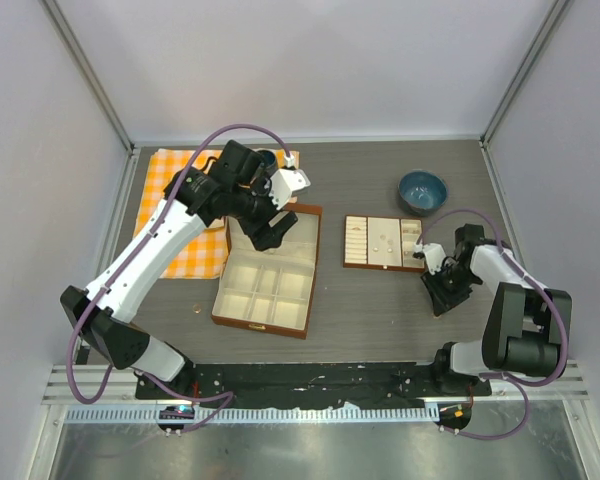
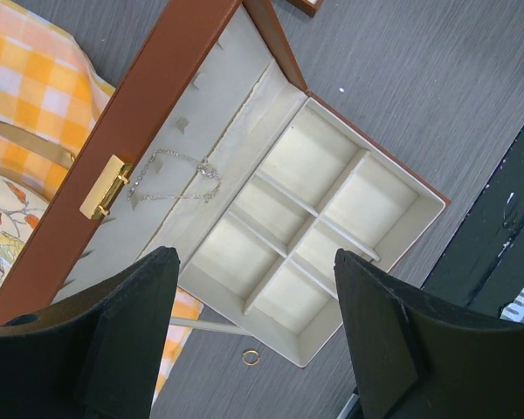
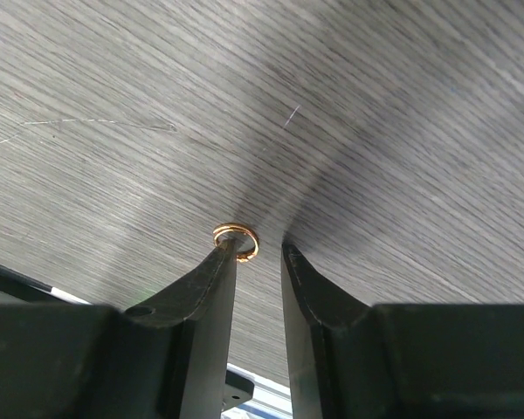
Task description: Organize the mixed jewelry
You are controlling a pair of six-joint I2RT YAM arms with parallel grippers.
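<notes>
A gold ring point(image 3: 252, 241) lies on the grey table at the right front; in the right wrist view it touches or nearly touches the left fingertip of my right gripper, whose fingers stand a little apart. My left gripper hangs open above the brown jewelry box point(image 2: 437, 196), which has empty cream compartments and a silver chain point(image 2: 192, 196) in its lid. Another gold ring point(image 2: 258, 357) lies on the table beside the box. A shallow tray point(image 1: 384, 265) with cream inserts and small pieces sits right of the box.
A blue bowl point(image 1: 422, 191) stands at the back right. An orange checked cloth point(image 1: 190, 260) lies under the left arm. Bare table lies between the box and my right gripper. Side walls bound both sides.
</notes>
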